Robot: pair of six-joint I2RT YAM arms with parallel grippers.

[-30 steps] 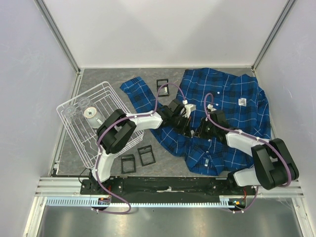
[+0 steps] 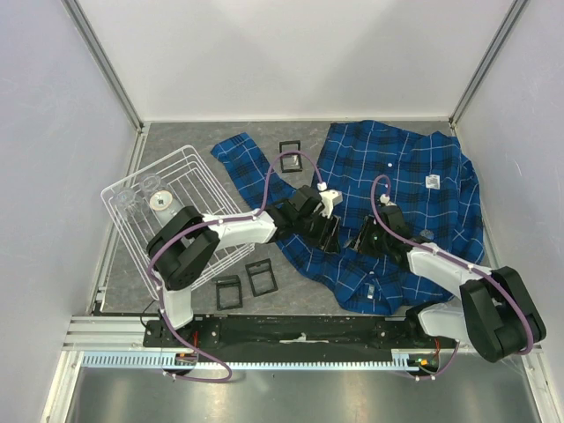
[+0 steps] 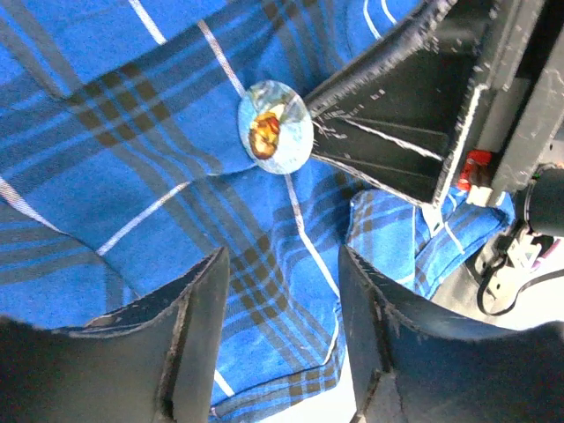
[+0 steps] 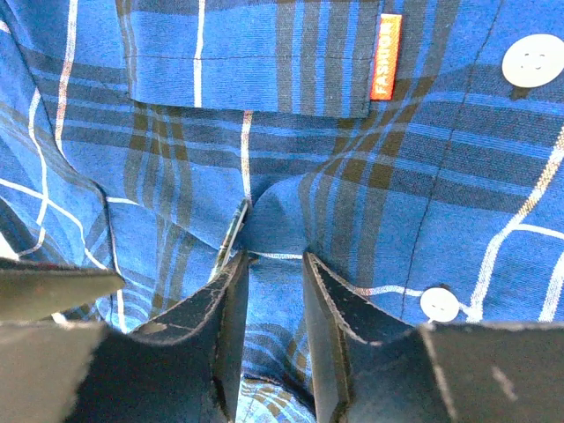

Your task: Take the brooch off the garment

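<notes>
The round, shiny brooch [image 3: 276, 128] with an orange-gold centre is on the blue plaid garment [image 2: 392, 159]. In the right wrist view the brooch [image 4: 229, 238] stands nearly edge-on against the cloth, beside the left finger of my right gripper. That gripper is part open, with only cloth showing behind the gap; one of its fingertips reaches the brooch's edge in the left wrist view. My left gripper is open, its gap empty, with the brooch just beyond its fingertips. Whether the pin still fastens the brooch is hidden.
A white wire rack [image 2: 198, 189] with glasses and a white mug [image 2: 162, 202] stands on the left. Small dark frames [image 2: 262, 277] lie on the grey table. White buttons [image 4: 439, 304] and an orange label [image 4: 386, 56] sit on the garment. Both arms work slightly apart.
About a second ago the grippers were close together; now the left one has moved left and the right one right, leaving a gap. The garment's lower part has shifted slightly right.
</notes>
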